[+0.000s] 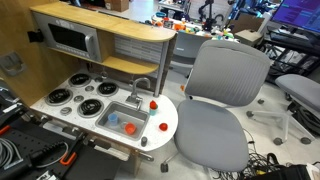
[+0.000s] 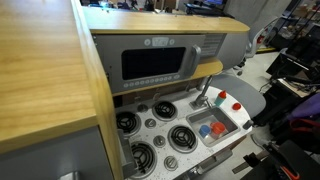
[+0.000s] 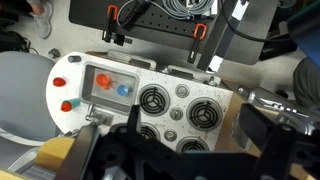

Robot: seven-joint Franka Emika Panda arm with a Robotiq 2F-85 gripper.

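Note:
In the wrist view my gripper stands open high above the stove, its dark fingers [image 3: 132,122] wide apart and nothing between them. A toy kitchen sink [image 1: 104,123] holds a blue cup-like object [image 1: 113,117] and an orange-red one [image 1: 130,128]. On the white rounded counter beside the sink are a green object with a red top [image 1: 153,105] and a small red piece [image 1: 163,127]. A small dark item [image 1: 144,141] lies near the counter's front edge.
Several burners [image 3: 154,99] and knobs fill the stove top next to the sink. A faucet [image 1: 142,91] rises behind the sink. A microwave [image 2: 155,62] and wooden shelf [image 1: 130,65] overhang the back. A grey chair [image 1: 212,135] stands beside the counter.

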